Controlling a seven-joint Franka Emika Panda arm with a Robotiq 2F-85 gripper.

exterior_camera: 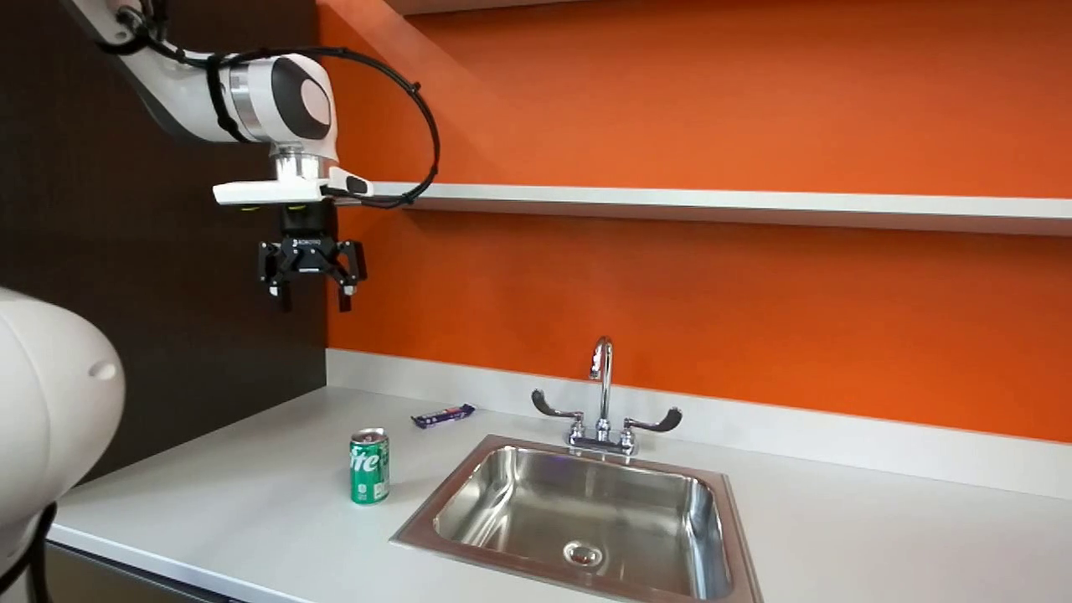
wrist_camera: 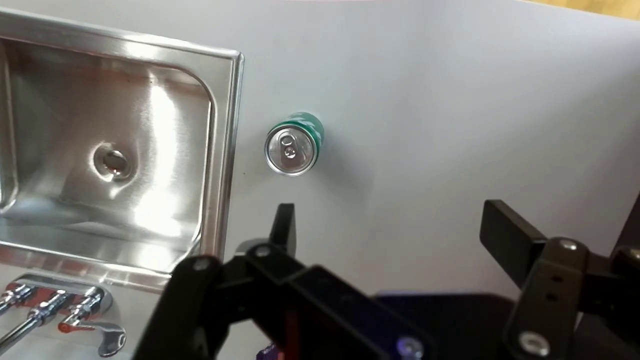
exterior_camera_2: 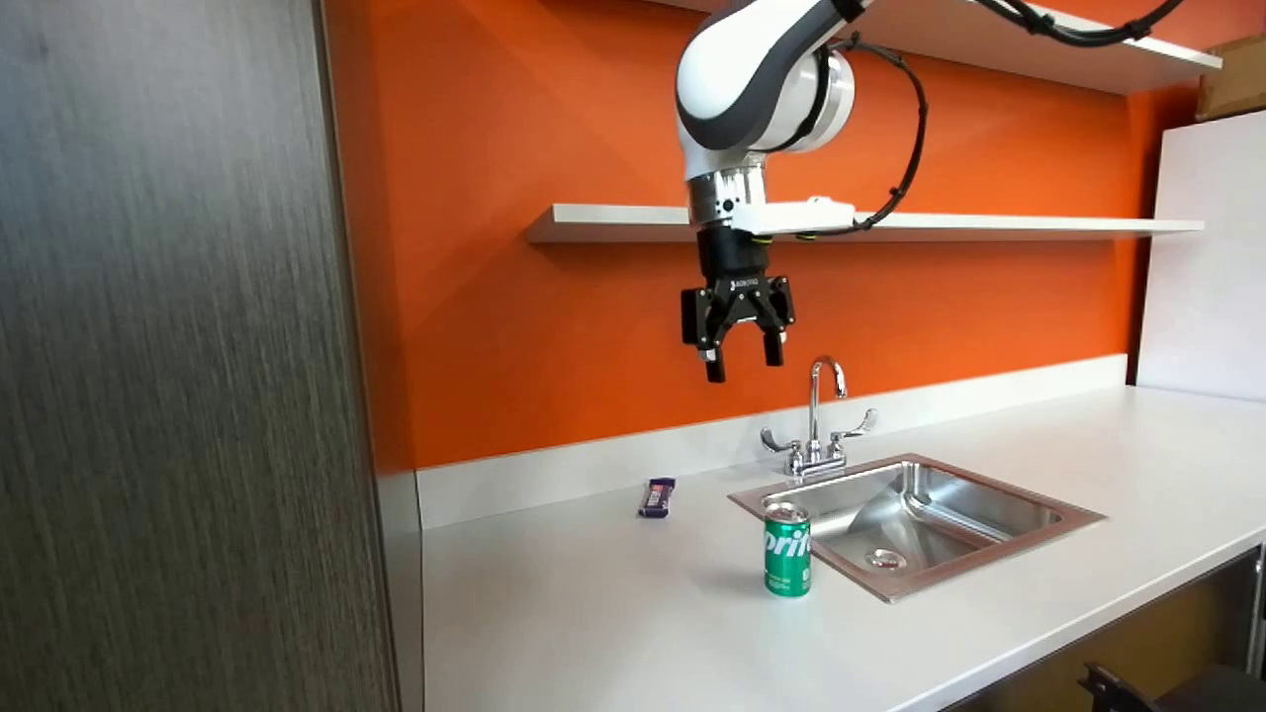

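Observation:
A green soda can (exterior_camera: 368,471) stands upright on the counter, left of the sink in exterior view 1. Farther back lies a purple-wrapped bar (exterior_camera: 443,416); the wrist view shows only a sliver of the bar (wrist_camera: 268,352) at the bottom edge. High above the counter, my gripper (exterior_camera: 314,300) hangs open and pointing down, with nothing between its fingers. In exterior view 2 the gripper (exterior_camera_2: 745,363) is well above both the bar (exterior_camera_2: 656,497) and the can (exterior_camera_2: 786,552). From the wrist, the can's top (wrist_camera: 291,150) appears beyond the left finger, clear of the fingers.
A steel sink (exterior_camera: 472,454) is set into the counter, and its faucet (exterior_camera: 603,387) rises at the back. A white shelf (exterior_camera: 703,198) runs along the orange wall near gripper height. Dark panelling (exterior_camera: 161,301) bounds the left side. Bare counter (exterior_camera_2: 570,617) surrounds the can.

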